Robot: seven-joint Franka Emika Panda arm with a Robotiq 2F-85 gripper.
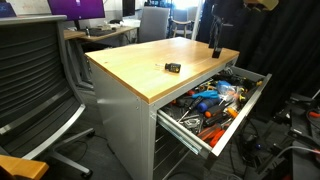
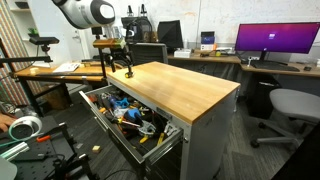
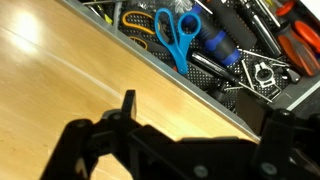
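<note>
My gripper point(image 1: 217, 50) hangs over the far end of the wooden tabletop point(image 1: 135, 66), pointing down. In the wrist view the gripper stands open, its two dark fingers well apart and nothing between them. Below it are bare wood and the edge of the pulled-out drawer point(image 1: 212, 150). A small black object point(image 1: 173, 68) lies on the tabletop near the drawer side, well apart from the gripper. Inside the drawer, blue-handled scissors point(image 3: 178, 40) lie close to the cabinet's edge, with red-handled pliers point(image 3: 299, 45) farther right.
Several tools fill the open drawer point(image 2: 150, 145), which sticks out from the grey cabinet point(image 2: 207, 148). Office chairs point(image 2: 298, 104) stand around it. Most of the tabletop is clear.
</note>
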